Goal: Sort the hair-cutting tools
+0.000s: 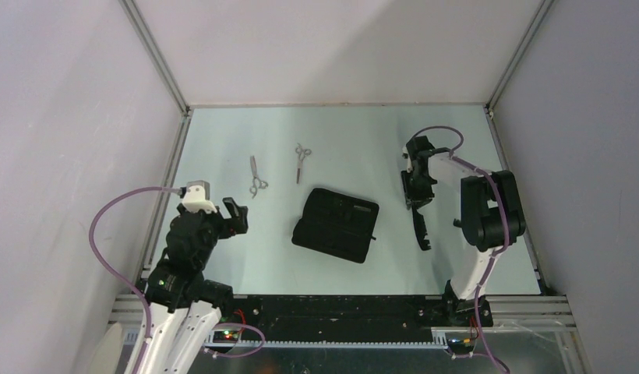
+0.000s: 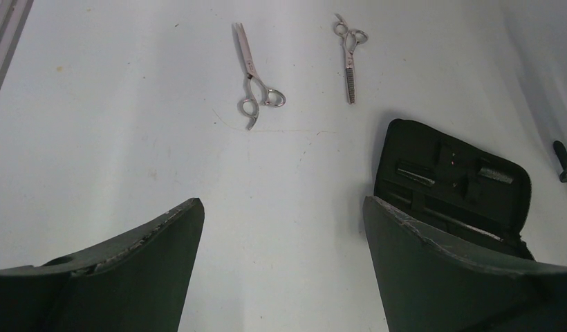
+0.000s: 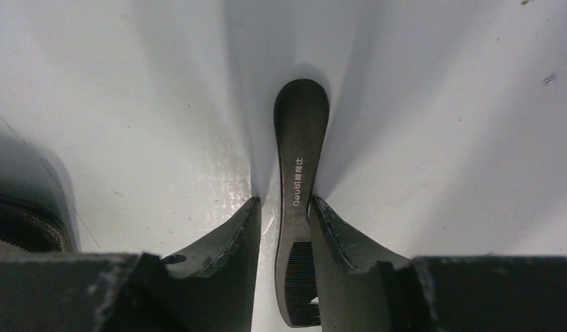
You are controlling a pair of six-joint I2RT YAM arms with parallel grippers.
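A black comb (image 1: 420, 231) lies on the table right of the black case (image 1: 316, 234), partly covered by my right gripper (image 1: 414, 202). In the right wrist view the comb (image 3: 298, 152) runs lengthwise between the fingers of that gripper. The right finger is at its edge, while a gap shows on the other side. One pair of scissors (image 2: 255, 79) and the thinning scissors (image 2: 350, 59) lie apart on the table. My left gripper is open and empty, high above the table's left side (image 1: 237, 218).
The case lies open mid-table, with small items in its pockets. Another dark piece (image 1: 457, 223) lies right of the comb, mostly hidden under the right arm. Bare table stretches between the scissors and the case.
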